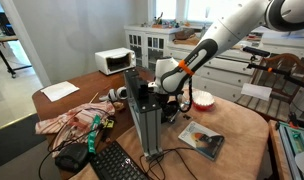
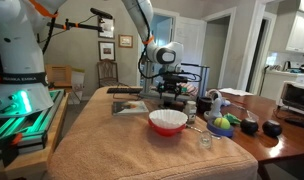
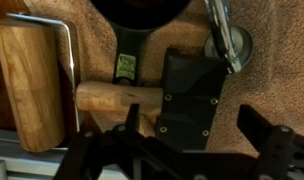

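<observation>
In the wrist view my gripper stands open, its dark fingers apart at the bottom of the picture. A flat black piece with small rivets (image 3: 195,85) shows in the gap between them; I cannot tell whether it touches a finger. To its left lies a pale wooden cylinder (image 3: 117,98), below the black handle (image 3: 127,62) of a dark pan (image 3: 140,8). A thicker wooden block (image 3: 30,80) is farther left, beside a bent metal rod. In exterior view 1, the gripper (image 1: 172,98) is low behind a dark upright box (image 1: 147,110), partly hidden.
A white bowl with a red outside (image 2: 168,121) stands at the table's front in exterior view 2. A flat picture-covered item (image 1: 201,140) lies on the table, and a keyboard (image 1: 117,163) is near the tall box. Open tabletop (image 1: 240,135) spreads to the right.
</observation>
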